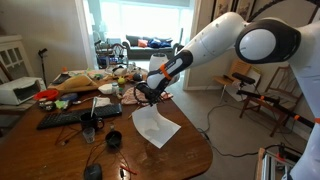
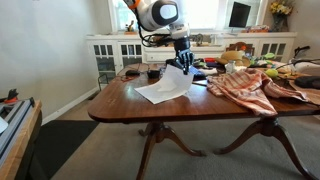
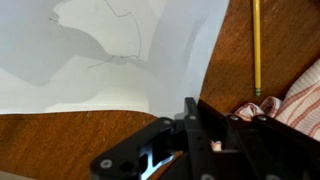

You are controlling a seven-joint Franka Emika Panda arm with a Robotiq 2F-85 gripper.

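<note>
A white sheet of paper with faint pencil lines lies on the brown table, its far part lifted off the wood. At that raised edge, my gripper is shut on the paper. In the wrist view, the sheet runs up to the fingertips of my gripper, with a corner pinched there. The second exterior view shows the sheet slanting up towards my gripper.
A yellow pencil and a striped cloth lie beside the sheet. A keyboard, dark cups and a mouse stand left of it. Clutter fills the far side. The near right of the table is bare.
</note>
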